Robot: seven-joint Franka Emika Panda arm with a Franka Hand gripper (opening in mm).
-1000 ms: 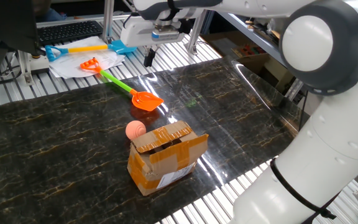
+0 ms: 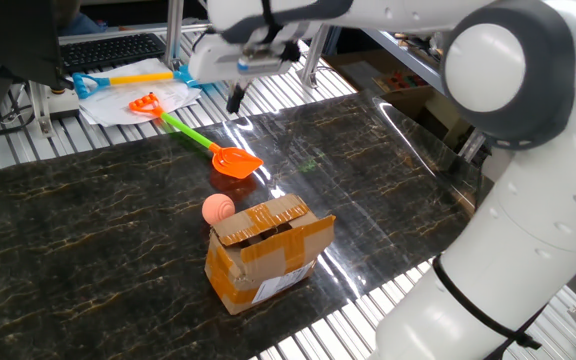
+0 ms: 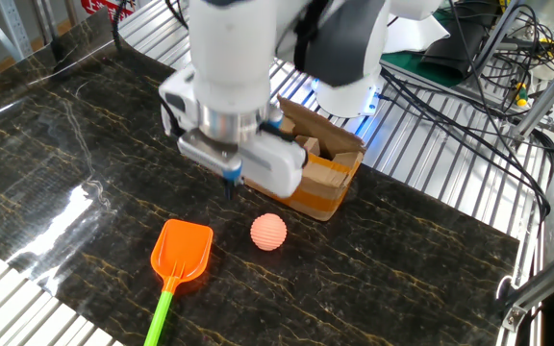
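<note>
My gripper [image 2: 236, 99] hangs above the far side of the dark table, beyond the orange shovel. In the second exterior view the gripper [image 3: 229, 188] appears over the table, in front of the box. Its dark fingertips are small and blurred, so whether they are apart is unclear; no object shows at them. A pink ridged ball [image 2: 218, 208] [image 3: 268, 232] rests on the table beside an open cardboard box [image 2: 270, 262] [image 3: 321, 185]. Lying on the table is a toy shovel [image 2: 236, 162] [image 3: 182, 248] with an orange blade and green shaft.
Past the table's far edge, a blue-and-yellow toy tool [image 2: 140, 78] lies on white papers [image 2: 118, 104] near a keyboard [image 2: 113, 51]. Bare marble-patterned table [image 2: 78, 250] [image 3: 412, 269] stretches to one side of the box and ball.
Over the last second my gripper has shifted slightly left and down in the first exterior view. The ball, box and shovel have stayed put.
</note>
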